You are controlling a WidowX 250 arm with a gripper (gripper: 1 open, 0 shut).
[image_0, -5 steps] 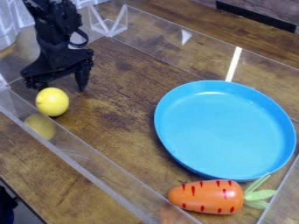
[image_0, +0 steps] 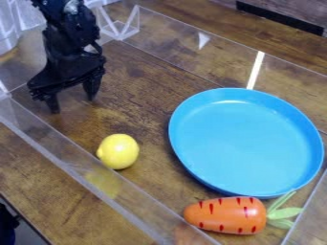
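My black gripper (image_0: 67, 84) is low over the wooden table at the upper left, inside the clear-walled enclosure; whether its fingers are open or shut is hard to tell. A yellow lemon-like ball (image_0: 119, 151) lies on the table below and to the right of the gripper, apart from it.
A blue plate (image_0: 243, 139) takes up the right side. An orange toy carrot (image_0: 228, 214) with green leaves lies at the lower right beside it. Clear walls (image_0: 90, 177) edge the area. The table's upper middle is bare.
The yellow ball has moved rightward and down, away from beneath the gripper to the lower middle left. The gripper is nearly where it was.
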